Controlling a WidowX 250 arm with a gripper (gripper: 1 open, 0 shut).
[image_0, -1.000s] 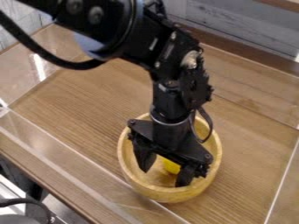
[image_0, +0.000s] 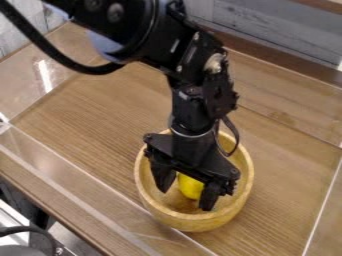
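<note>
A wooden bowl (image_0: 187, 218) sits on the table, and a yellow object (image_0: 189, 188) lies inside it. My black gripper (image_0: 185, 188) reaches down into the bowl from above, its fingers on either side of the yellow object, which they partly hide. Whether the fingers touch or press on it is not clear from this view.
The wooden table (image_0: 94, 120) is clear to the left and behind the bowl. A pale wall (image_0: 281, 30) runs along the back. Dark cables and the table edge are at the lower left.
The gripper shows a very slight shift over the bowl; otherwise little differs from a second ago.
</note>
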